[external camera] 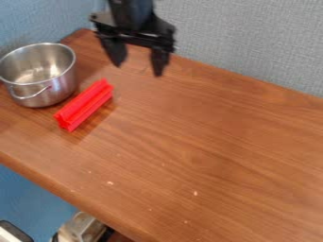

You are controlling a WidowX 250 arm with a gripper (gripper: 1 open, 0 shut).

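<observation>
A steel pot (38, 80) with a wire handle stands at the left of the wooden table. Just right of and below it lies a red elongated object (85, 104), set diagonally. My black gripper (138, 59) hangs at the top, above and to the right of the pot, blurred, with its fingers apart and nothing visible between them.
The middle and right of the table are clear apart from small pale specks. A grey-blue textured wall runs along the back. Past the table's lower-left edge are a blue surface and some metal and black hardware (78, 230).
</observation>
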